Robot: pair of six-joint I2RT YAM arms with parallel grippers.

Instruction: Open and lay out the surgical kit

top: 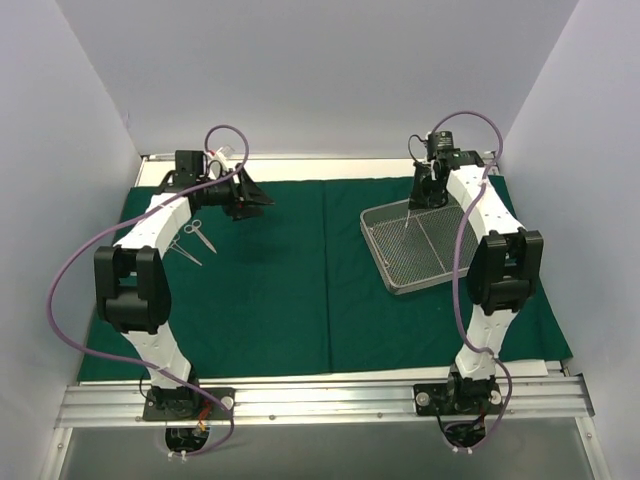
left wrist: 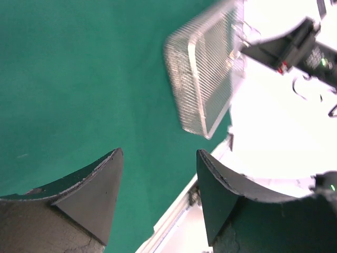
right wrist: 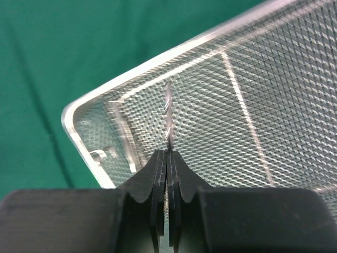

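Observation:
The wire mesh tray (top: pixel 440 262) lies on the right of the green cloth (top: pixel 260 290). My right gripper (top: pixel 413 200) is raised over it, shut, with a slender silver instrument (right wrist: pixel 168 110) hanging at its tips. In the right wrist view a small metal fitting of the tray shows at its end. Two scissor-like instruments (top: pixel 201 236) lie on the cloth's left. My left gripper (top: pixel 250 205) hovers above the cloth near them, open, with nothing between its fingers.
The middle and front of the cloth are clear. Walls stand at both sides and at the back, with a pale strip behind the cloth.

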